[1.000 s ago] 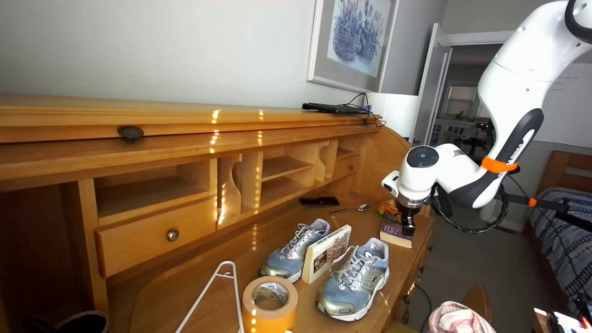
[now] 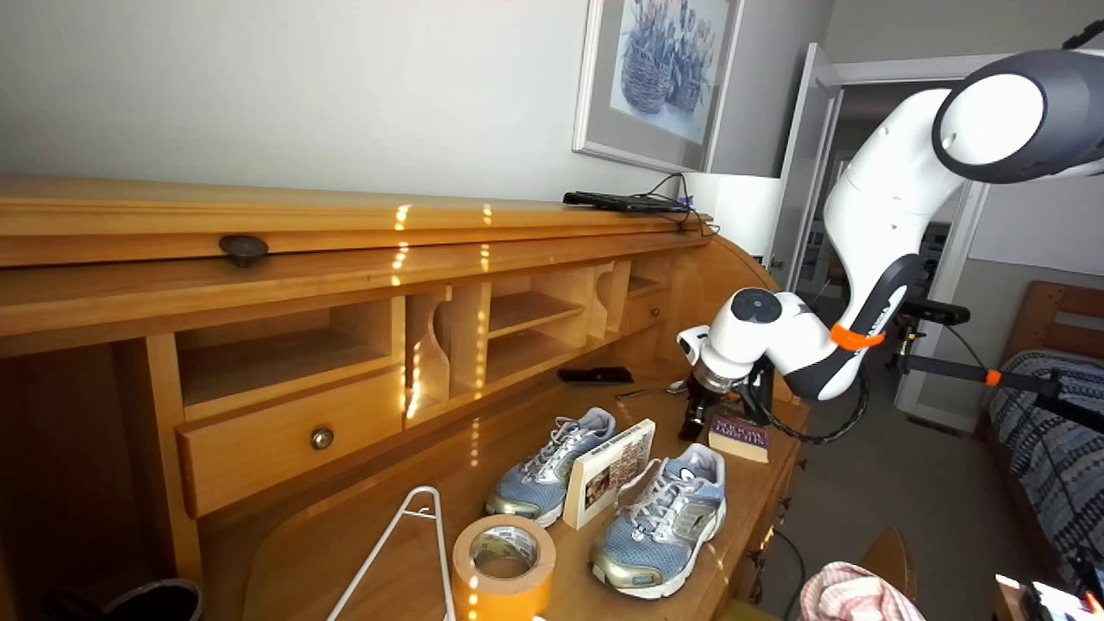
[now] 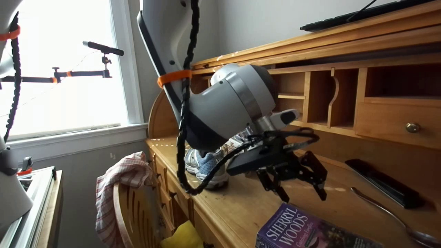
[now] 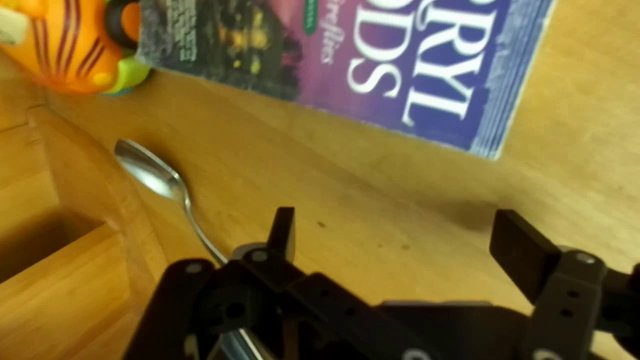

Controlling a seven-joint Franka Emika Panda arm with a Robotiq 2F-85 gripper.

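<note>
My gripper is open above the desk top, with nothing between its fingers. The exterior view from the window's opposite side shows the gripper [image 3: 301,198] just beyond a purple Sherryl Woods paperback [image 3: 289,227], apart from it. In the wrist view the paperback [image 4: 360,66] lies flat across the top. A metal spoon [image 4: 153,171] lies to the left, its handle passing beneath the left finger. An orange striped toy [image 4: 66,45] touches or nearly touches the book's far end.
A pair of blue-grey running shoes [image 2: 662,523] flanks an upright book [image 2: 611,471]. Near them are an orange tape roll [image 2: 504,595] and a white hanger [image 2: 388,548]. A black flat object [image 2: 595,374] lies by the cubbyholes. Bare wood lies beneath the gripper.
The arm has swung left in exterior view 1, carrying my gripper from over the paperback to the bare desk beside it. The objects on the desk look unmoved.
</note>
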